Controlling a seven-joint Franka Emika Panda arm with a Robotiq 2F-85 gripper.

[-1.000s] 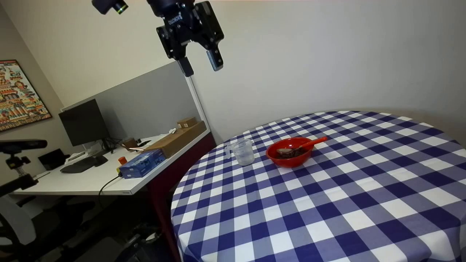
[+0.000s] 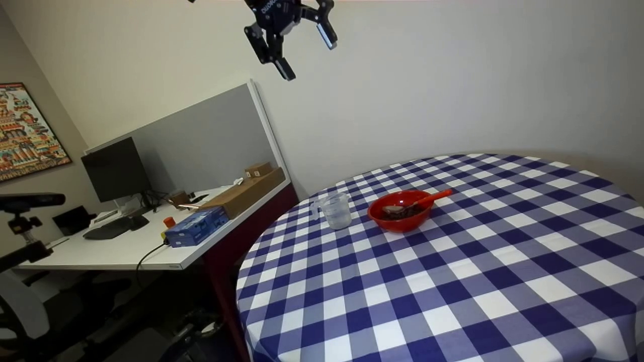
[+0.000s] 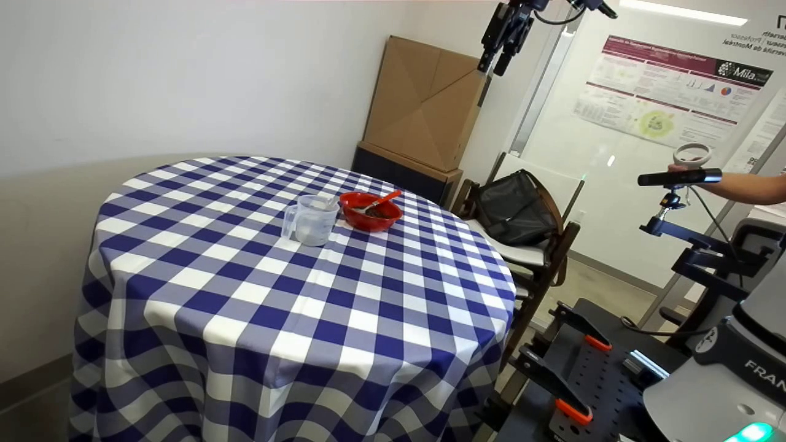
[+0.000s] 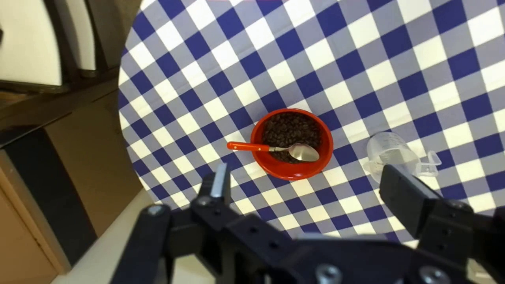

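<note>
On the checkered table stands a red bowl (image 4: 270, 161) with dark coffee beans (image 4: 289, 127) in it. A spoon with an orange-red handle (image 4: 246, 146) lies across the bowl, its metal end on the beans and its handle over the rim. Beside the bowl is a clear measuring cup (image 2: 338, 212), upright and apart from it. High above the table my gripper (image 2: 309, 57) hangs open, its fingers wide apart and nothing between them. In the wrist view one finger (image 4: 218, 182) shows at lower left, and the other partly covers the cup's near edge.
The blue-and-white tablecloth (image 3: 295, 309) is otherwise bare, with free room around the bowl and cup. A wall runs behind the table. Off to one side is a desk with a blue box (image 2: 197, 227); a chair with a black bag (image 3: 516, 213) stands near the table.
My gripper has shifted up and to the right in exterior view 1 and turned, its fingers now appearing farther apart. The bowl, spoon and cup have stayed where they were.
</note>
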